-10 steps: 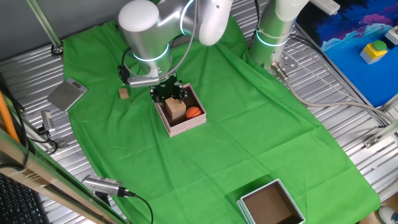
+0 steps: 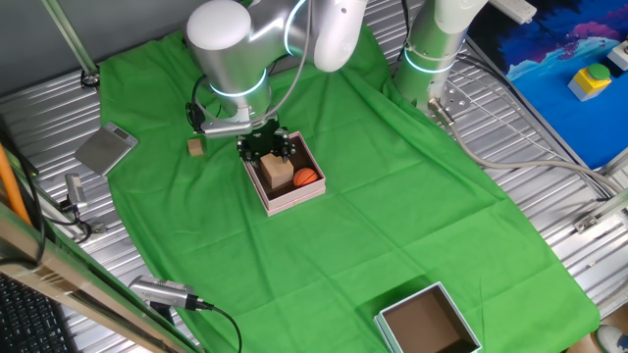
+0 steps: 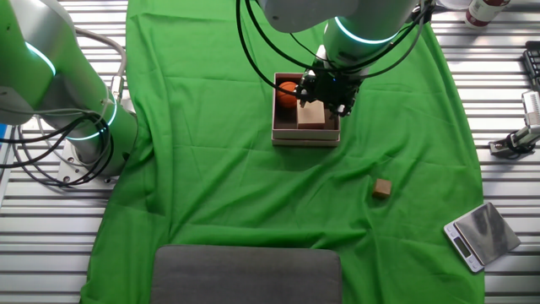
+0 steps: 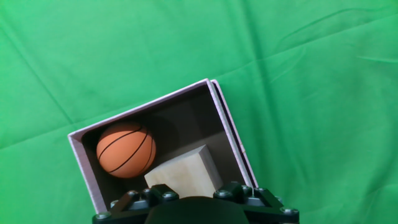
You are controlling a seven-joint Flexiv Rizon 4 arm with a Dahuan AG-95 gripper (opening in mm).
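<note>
In exterior view 1 my gripper [image 2: 268, 156] is over the rear part of a pinkish-white box [image 2: 296, 199], its fingers spread apart. Inside this box lie a wooden block [image 2: 279, 172] and an orange ball [image 2: 305, 177] with black lines, side by side. The wrist view shows the ball [image 4: 126, 150] clear of the fingers, while the near part of the block [image 4: 186, 174] is hidden behind my gripper. Whether the fingers touch the block cannot be made out.
A small wooden cube [image 2: 195, 147] rests on the green cloth beside the box, with a flat scale [image 2: 106, 149] farther off. An empty brown-lined box [image 2: 426, 321] stands at the front. Open cloth lies between the two boxes. The lower part of my own arm [image 3: 63, 101] is at the side.
</note>
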